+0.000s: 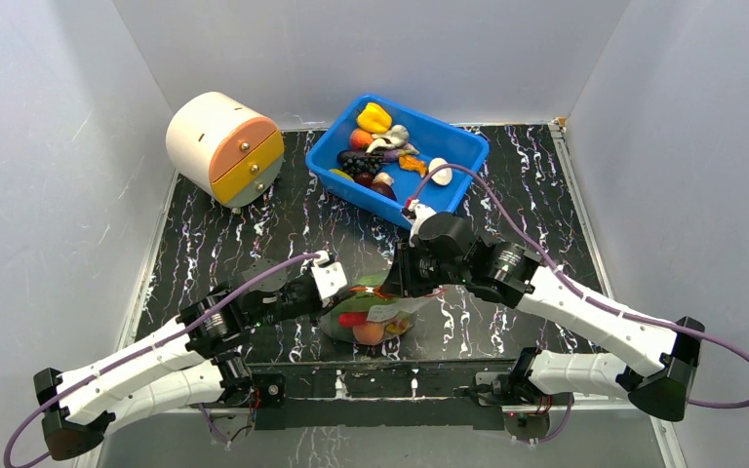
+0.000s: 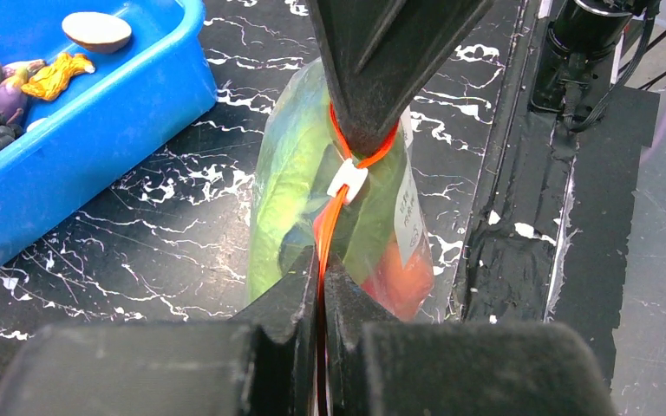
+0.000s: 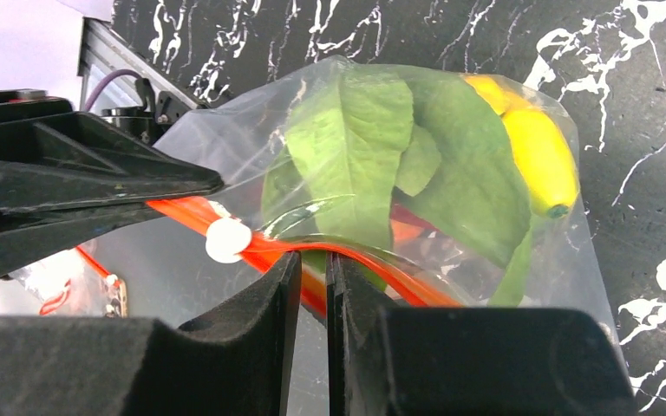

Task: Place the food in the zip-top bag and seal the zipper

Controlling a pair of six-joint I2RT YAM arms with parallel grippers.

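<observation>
The clear zip bag point(image 1: 398, 314) stands on the table, holding green leaves point(image 3: 360, 147), a yellow vegetable point(image 3: 542, 160), a red item point(image 1: 353, 319) and a round orange item point(image 1: 368, 333). My left gripper is shut on the left end of the bag's orange zipper point(image 2: 328, 227). A white slider point(image 2: 347, 180) sits on the strip close to those fingers. My right gripper is shut with a narrow gap at the zipper, just past the slider; orange strip shows between its fingers. In the left wrist view, orange strips spread to either side of its tip.
Behind the bag, a blue bin point(image 1: 336, 146) contains several more foods. A white round drawer unit point(image 1: 205, 136) stands at the back left. The dark marbled table point(image 1: 536, 205) is clear at the right.
</observation>
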